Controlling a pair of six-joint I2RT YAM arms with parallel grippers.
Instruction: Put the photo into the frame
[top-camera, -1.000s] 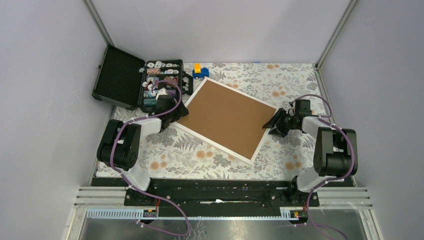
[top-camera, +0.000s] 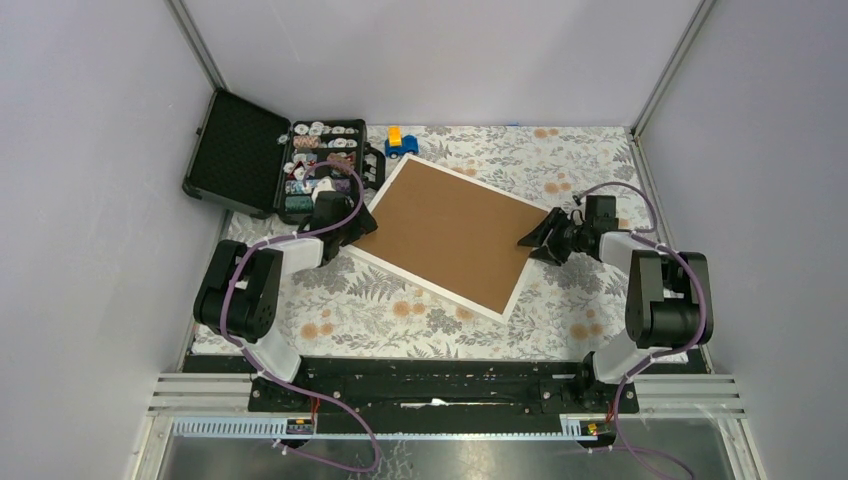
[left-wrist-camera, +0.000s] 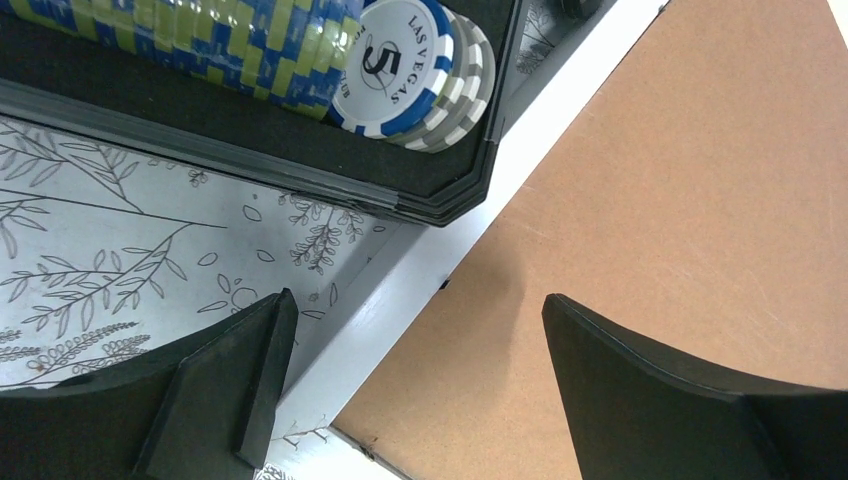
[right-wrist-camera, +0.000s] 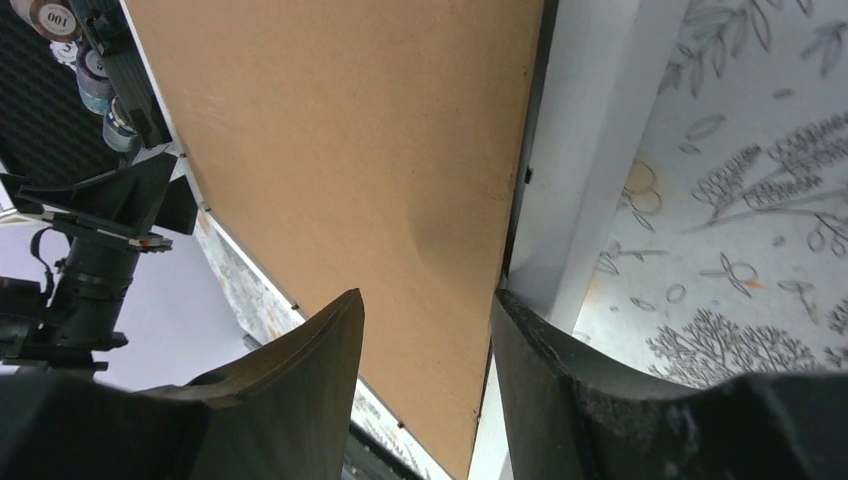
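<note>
The white picture frame (top-camera: 425, 290) lies askew across the table, a brown backing board (top-camera: 440, 225) filling its middle. No photo shows in any view. At the frame's left side, my left gripper is open, one finger (left-wrist-camera: 200, 390) outside the white border and the other over the board. My right gripper is partly open at the opposite border; its left finger (right-wrist-camera: 290, 370) is over the board. The right fingertip lies by the dark gap between board and border; whether it touches cannot be told. Nothing is held between either pair of fingers.
An open black case of poker chips (top-camera: 325, 150) stands against the frame's left side, close to my left gripper. A blue and yellow toy truck (top-camera: 401, 145) sits behind the frame's far corner. The flowered tabletop (top-camera: 400, 335) is clear in front and at right.
My right gripper has shifted slightly left, further over the frame's right border, and its fingers have turned a little. The frame's right end appears slightly further left. The left arm looks still.
</note>
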